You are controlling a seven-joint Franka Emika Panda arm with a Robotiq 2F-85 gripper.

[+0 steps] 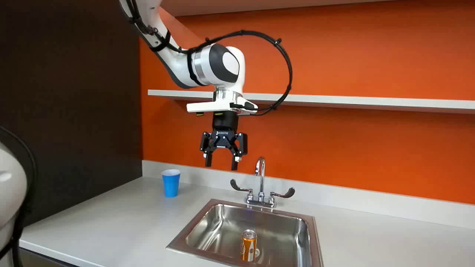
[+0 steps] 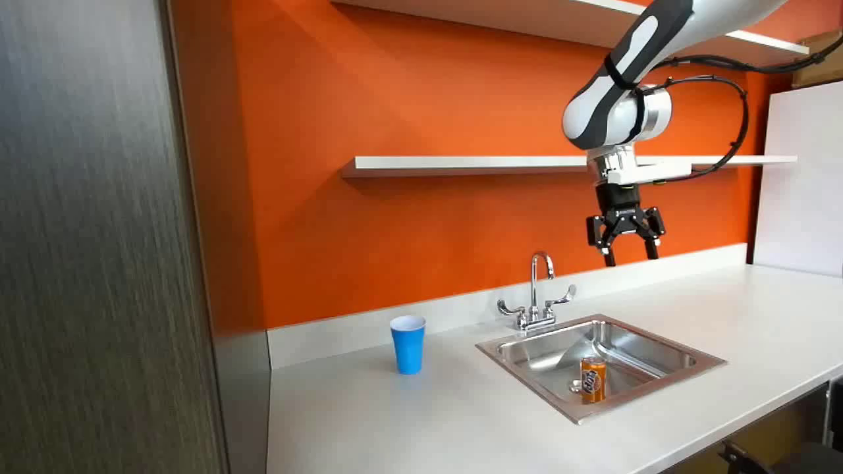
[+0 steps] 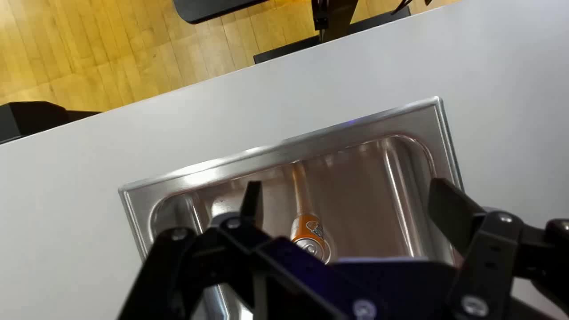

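An orange can point(image 1: 249, 246) stands upright inside the steel sink point(image 1: 196, 221), close to the drain. The wrist view shows the can point(image 3: 308, 230) from above, its lower end partly covered by the gripper body. High over the sink area hangs my gripper point(image 1: 221, 165), fingers pointing down and spread apart. It is open, with nothing between its fingers. In the second exterior view the gripper point(image 2: 631, 257) is well above the can point(image 2: 593, 379) and apart from it. A blue cup point(image 2: 408, 345) stands upright on the counter, left of the sink.
A chrome faucet point(image 1: 261, 182) with two lever handles rises behind the sink. Above it, a white shelf point(image 2: 474, 163) runs along the orange wall, near the arm. Dark panelling point(image 1: 71, 111) closes off the left side. The counter point(image 1: 383, 240) right of the sink is clear.
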